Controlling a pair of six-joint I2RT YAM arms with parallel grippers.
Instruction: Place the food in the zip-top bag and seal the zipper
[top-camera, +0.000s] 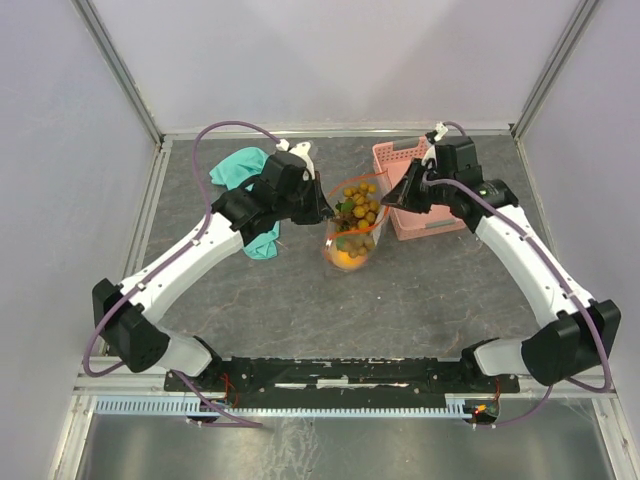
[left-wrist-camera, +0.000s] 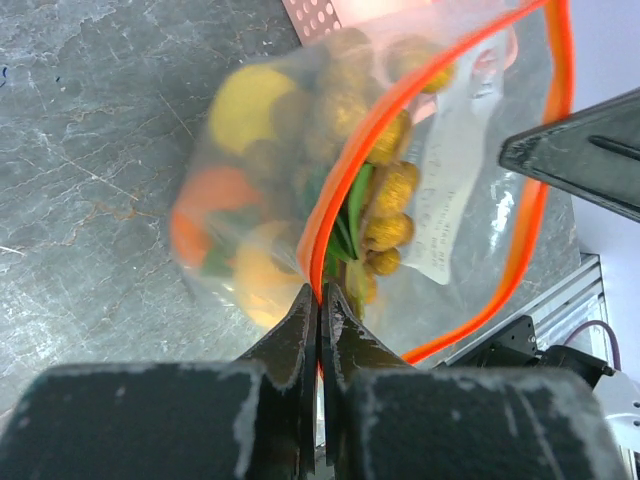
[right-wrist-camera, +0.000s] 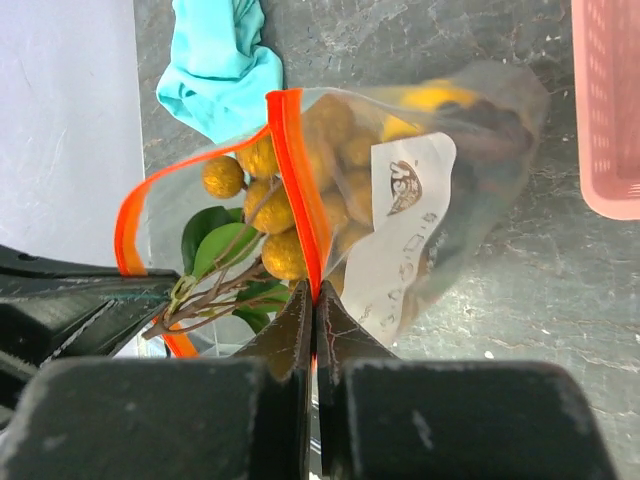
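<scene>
The clear zip bag (top-camera: 350, 240) hangs open between my grippers, holding yellow round fruits (right-wrist-camera: 270, 205), green leaves with stems, and larger yellow and orange fruit (left-wrist-camera: 245, 105). My left gripper (top-camera: 322, 212) is shut on the orange zipper rim (left-wrist-camera: 335, 185) at one side. My right gripper (top-camera: 388, 202) is shut at the other side, with the orange rim (right-wrist-camera: 300, 180) running into its fingertips. A white printed label (right-wrist-camera: 405, 190) shows on the bag.
A pink basket (top-camera: 425, 225) stands behind the right gripper. A teal cloth (top-camera: 235, 170) lies at the back left. The front of the grey table (top-camera: 320, 310) is clear.
</scene>
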